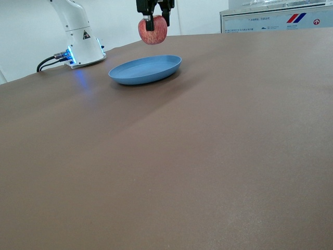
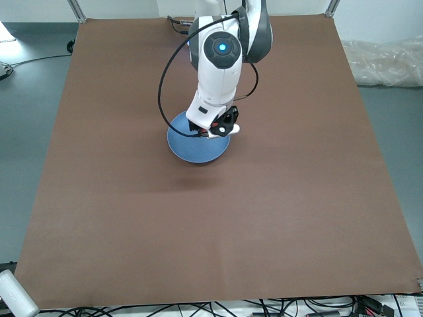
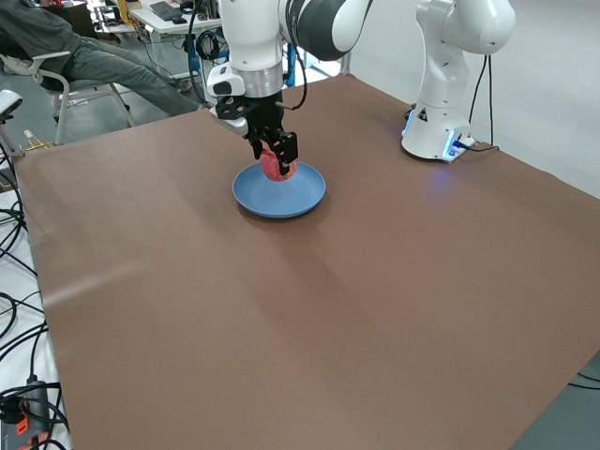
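Note:
A red apple (image 1: 153, 32) (image 3: 271, 167) is held in my gripper (image 1: 157, 21), its black fingers closed around it. The apple hangs just above a round blue plate (image 2: 192, 150) (image 1: 143, 74) (image 3: 262, 195) on the brown table. In the top view it is clear of the plate, in the air over its back part. In the left view the arm and gripper (image 2: 215, 129) cover most of the apple and part of the plate.
The brown table (image 2: 218, 224) is otherwise bare. A white arm base (image 1: 86, 49) (image 3: 441, 122) with cables stands at the table's back edge. Cables and hardware line one edge, and a seated person (image 3: 131, 80) is beyond the table.

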